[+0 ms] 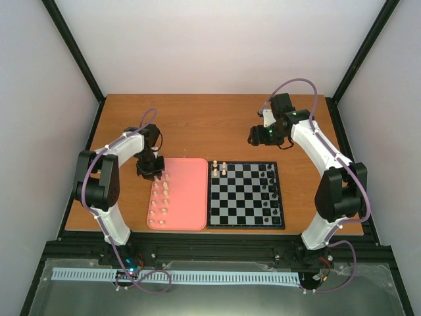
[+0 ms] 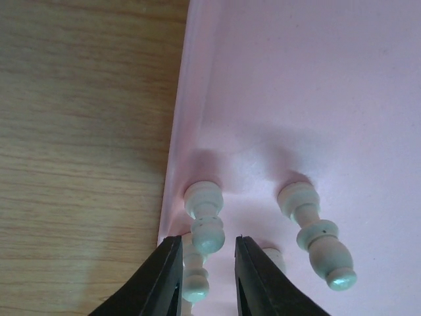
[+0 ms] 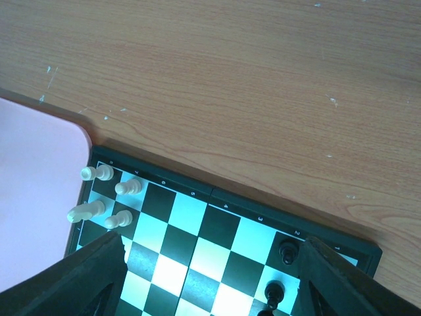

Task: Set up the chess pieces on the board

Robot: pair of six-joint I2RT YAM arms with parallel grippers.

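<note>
My left gripper is open over the pink tray [image 1: 187,194], its fingers just below a white piece [image 2: 207,230] beside the tray's left wall; another white piece [image 2: 325,253] lies to the right. Several white pieces fill the tray's left part. On the chessboard [image 1: 243,197], four white pieces [image 3: 97,210] stand at the far left corner and black pieces [image 3: 288,251] along the right side. My right gripper [image 1: 258,137] is open above the table behind the board, nothing visible between its fingers.
The wooden table [image 1: 197,125] is clear behind tray and board. The tray and board sit side by side along the front edge.
</note>
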